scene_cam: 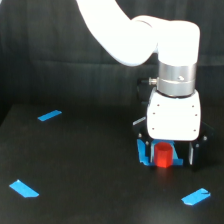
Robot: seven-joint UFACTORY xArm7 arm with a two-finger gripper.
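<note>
A small red object [163, 154], round-topped or cylindrical, is at the right of the dark table, under the white hand of my gripper [164, 154]. Blue material [143, 153], apparently tape on the table, shows around it. The hand points straight down, and its dark fingers are hard to make out against the dark surface. Whether they touch the red object cannot be seen, nor whether it rests on the table.
Blue tape strips lie at the back left [50, 115], front left [23, 188] and front right [196, 197]. The left and middle of the dark table [90, 160] are otherwise clear. Dark curtains hang behind.
</note>
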